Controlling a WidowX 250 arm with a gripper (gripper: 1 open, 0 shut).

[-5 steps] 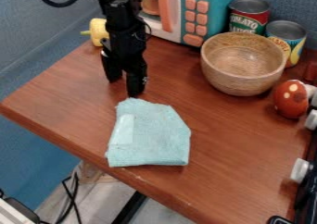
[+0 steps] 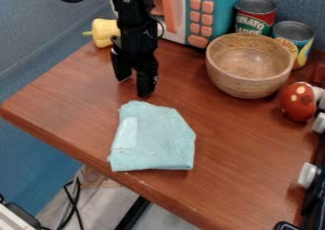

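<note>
My black gripper (image 2: pixel 135 80) hangs low over the back-left part of the wooden table (image 2: pixel 76 110), pointing down, its fingers at or close to the tabletop; whether anything is between them is unclear. In front of it lies a folded light-blue cloth (image 2: pixel 152 139), apart from the gripper.
Behind stand a teal toy microwave (image 2: pixel 200 15), a tomato can (image 2: pixel 254 18) and another can (image 2: pixel 294 39). A yellow object (image 2: pixel 102 31) is at back left, a wooden bowl (image 2: pixel 248 67) and spotted red toy (image 2: pixel 297 102) at right. The front-right tabletop is clear except for a black object with white knobs at its right edge.
The gripper has shifted slightly to the right since a second ago; the cloth and other objects look unchanged.
</note>
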